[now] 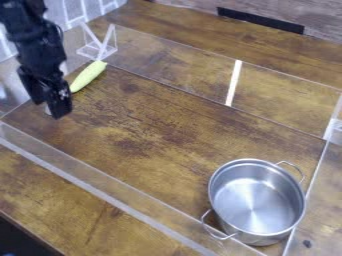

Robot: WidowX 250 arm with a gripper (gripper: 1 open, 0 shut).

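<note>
My black gripper [51, 92] is at the upper left, open, pointing down at the table over the spot beside a yellow corn cob [88, 76]. The corn lies just to the right of the gripper. A large silver pot [255, 200] with two wire handles stands at the lower right.
The wooden table [160, 130] is clear through the middle. Transparent walls or edges run around the work area. A white bracket stands behind the corn, and a white strip lies at the upper middle right.
</note>
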